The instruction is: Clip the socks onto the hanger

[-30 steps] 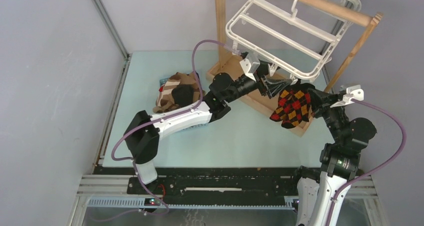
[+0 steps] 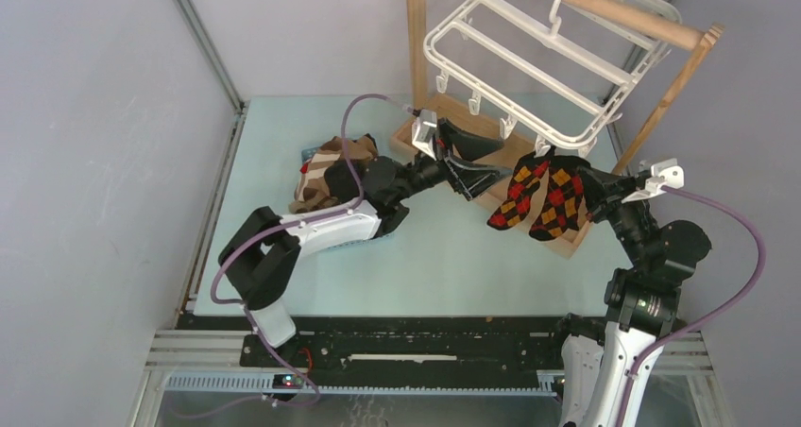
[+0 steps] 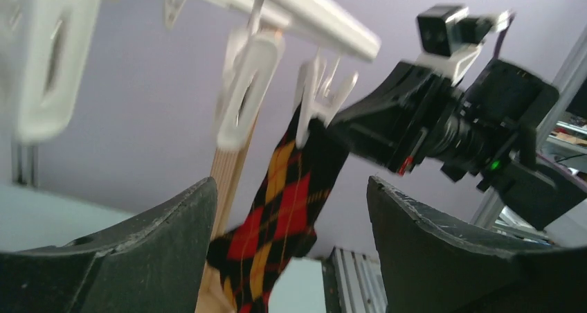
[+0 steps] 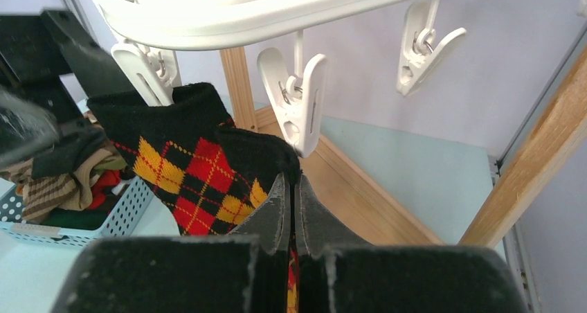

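Black, red and yellow argyle socks (image 2: 557, 200) hang beneath the white hanger (image 2: 529, 77) at its lower right. In the right wrist view the sock (image 4: 194, 161) has its top at a white clip (image 4: 145, 74) on the left; the middle clip (image 4: 308, 102) is just above my right gripper, which is shut on the edge of a sock. My left gripper (image 2: 486, 162) stands open left of the socks, nothing between its fingers; in the left wrist view the sock (image 3: 277, 223) is beyond them.
A blue basket (image 4: 118, 223) of clothes (image 2: 321, 181) sits at left. Wooden posts (image 2: 671, 106) and a wooden box (image 4: 367, 202) frame the hanger. The front of the pale table (image 2: 425, 276) is clear.
My left gripper has backed leftward from the socks and opened. The sock it was at now hangs apart from the other, swung leftward. My right gripper has not moved.
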